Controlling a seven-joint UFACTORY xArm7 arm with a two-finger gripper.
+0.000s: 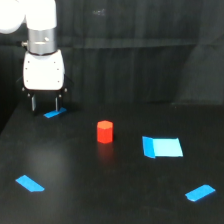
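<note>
A small red block (104, 131) stands on the dark tabletop near the middle of the view. At the upper left, my white gripper (45, 103) points downward with its two dark fingers apart and nothing visible between them. It is well to the left of the red block and farther back, not touching it.
Pale blue paper-like square (167, 147) lies right of the block, with a darker blue strip (148, 147) along its left edge. More blue strips mark the table: front left (29, 184), front right (200, 192) and near my gripper (55, 112). Dark curtain (130, 50) hangs behind. Open tabletop surrounds the block.
</note>
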